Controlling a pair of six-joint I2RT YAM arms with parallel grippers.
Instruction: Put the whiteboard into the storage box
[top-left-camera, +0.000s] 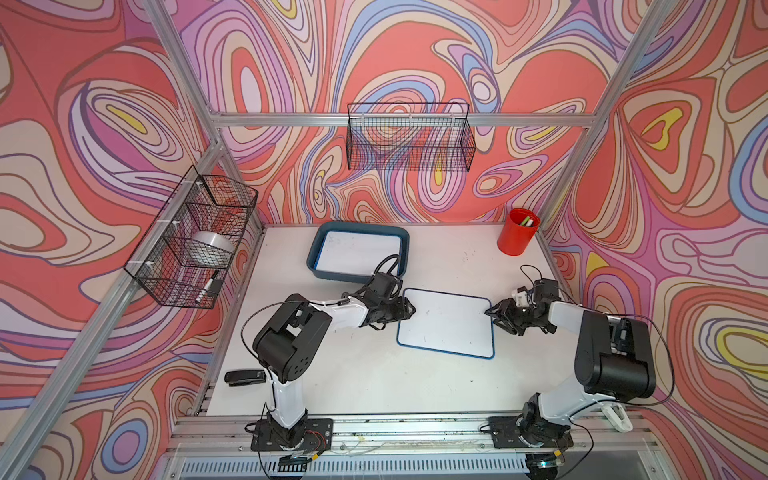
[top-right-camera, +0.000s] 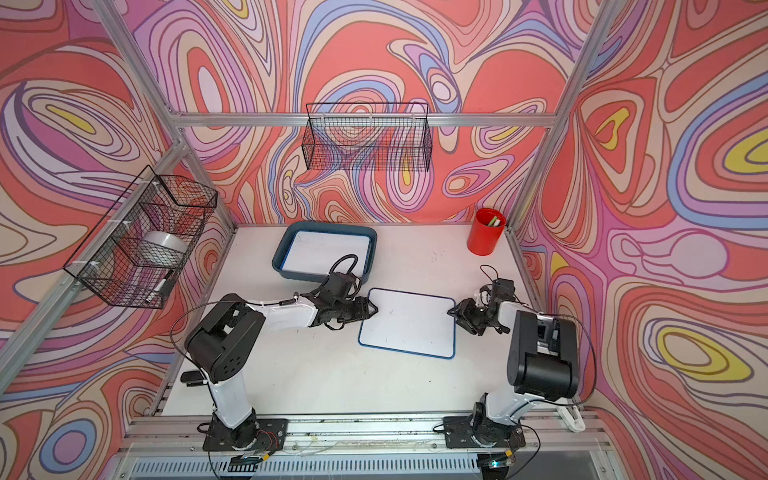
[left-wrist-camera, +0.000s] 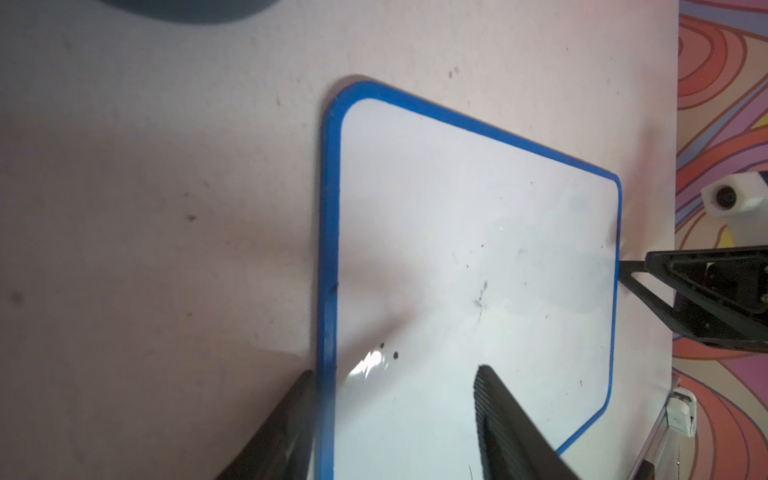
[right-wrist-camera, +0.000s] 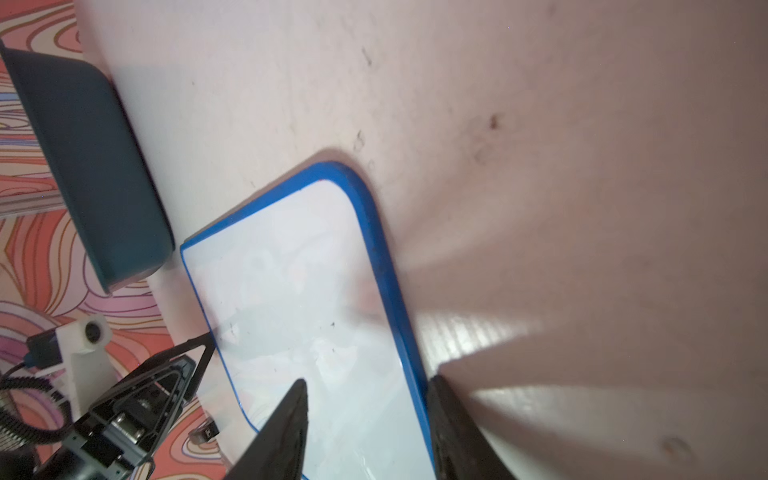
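A whiteboard with blue edging (top-left-camera: 444, 321) lies flat on the table. My left gripper is at its left edge, part open, one fingertip by the blue rim and the other over the white face. My right gripper is open at the right edge, one finger against the rim and the other over the board. Behind my left arm sits the dark teal storage box (top-left-camera: 313, 255), with another white board (top-left-camera: 357, 251) lying inside it.
A red bucket (top-left-camera: 517, 237) with items stands at the back right. Wire baskets (top-left-camera: 192, 240) hang on the left and back walls. A black object (top-left-camera: 245, 377) lies at the front left. The table's front middle is clear.
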